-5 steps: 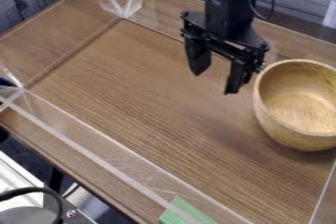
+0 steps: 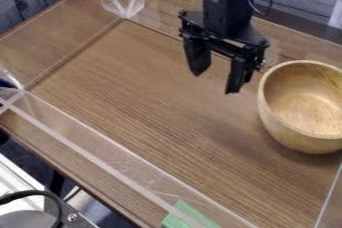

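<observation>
My black gripper (image 2: 217,70) hangs at the upper middle of the camera view, its two dark fingers spread apart and pointing down over the wooden tray floor (image 2: 134,112), with nothing visible between them. To its right sits a round tan wooden bowl (image 2: 301,112), partly cut off by the right edge of the view.
Clear plastic corner pieces (image 2: 123,0) stand at the tray's back left, with clear strips along the left and front edges. A green piece (image 2: 190,215) lies at the front edge. A dark cable and grey object sit at the bottom left. The middle and left floor is clear.
My gripper has shifted slightly to the left over the last second. The bowl and tray have not moved.
</observation>
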